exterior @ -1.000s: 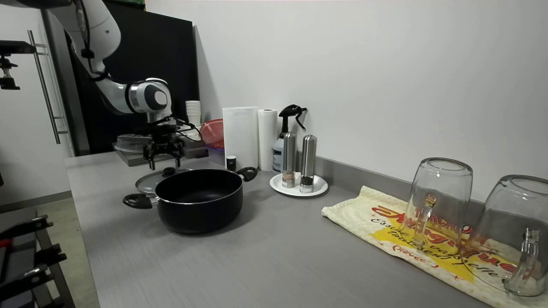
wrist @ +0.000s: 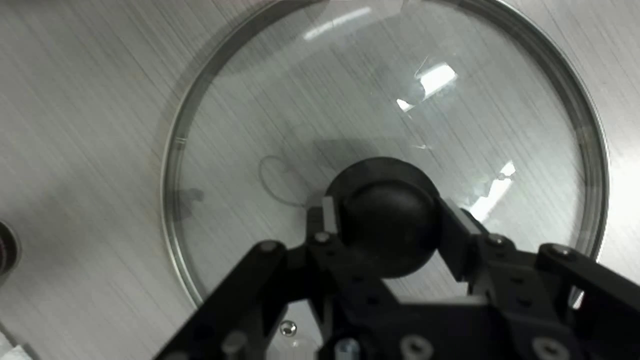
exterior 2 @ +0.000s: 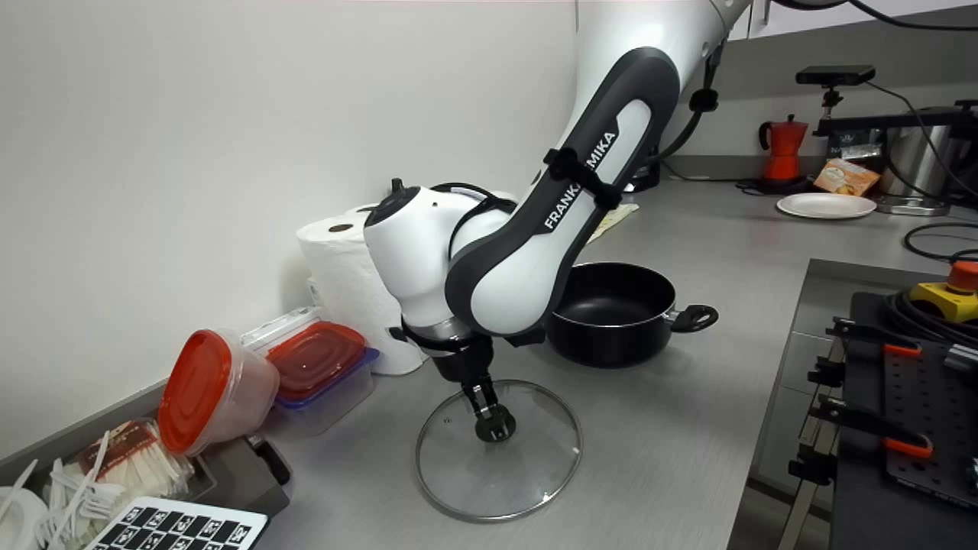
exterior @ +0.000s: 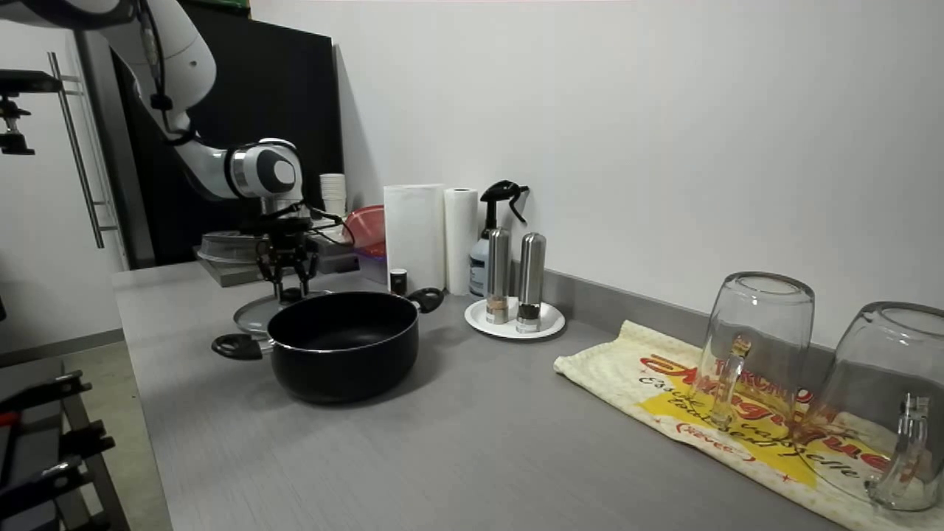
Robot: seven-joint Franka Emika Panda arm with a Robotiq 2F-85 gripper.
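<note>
A round glass lid with a metal rim lies flat on the grey counter. Its black knob sits between the fingers of my gripper, which is shut on it, one finger pressing from each side. In exterior view 2 the gripper points down at the lid's middle, and part of the knob is hidden by it. Exterior view 1 shows the gripper behind a black pot, which stands uncovered and empty and hides part of the lid.
Paper towel rolls, a spray bottle and two grinders on a white plate stand along the wall. Red-lidded containers are near the lid. Glass mugs rest on a cloth. The counter in front of the pot is clear.
My gripper has come down and slightly to the right in exterior view 1. Its fingers, wide apart above the knob before, have closed around it. Pot and lid have not visibly moved.
</note>
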